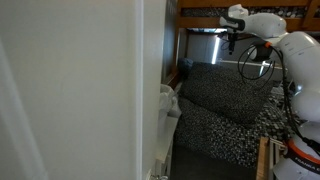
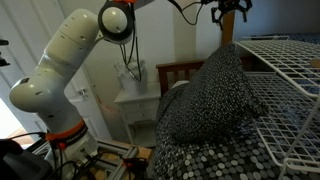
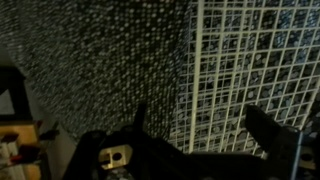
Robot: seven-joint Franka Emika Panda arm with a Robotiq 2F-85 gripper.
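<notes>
High at the top right of exterior view 1, my gripper (image 1: pixel 231 44) hangs in the air, pointing down. The top of exterior view 2 partly crops the same gripper (image 2: pixel 228 16), above a dark grey speckled blanket (image 2: pixel 208 95). In the wrist view the gripper is open, its dark fingers wide apart with nothing held between them. Below them, the blanket (image 3: pixel 95 65) fills the left side and a white wire rack (image 3: pixel 225 65) the right. The blanket is bunched into a tall heap beside the rack.
White wire shelves (image 2: pixel 285 75) stand close on the right of exterior view 2. A small white table (image 2: pixel 137 108) sits behind, by the wall. A patterned dark cover (image 2: pixel 205 160) spreads beneath the heap. A pale panel (image 1: pixel 75 90) blocks the left of exterior view 1.
</notes>
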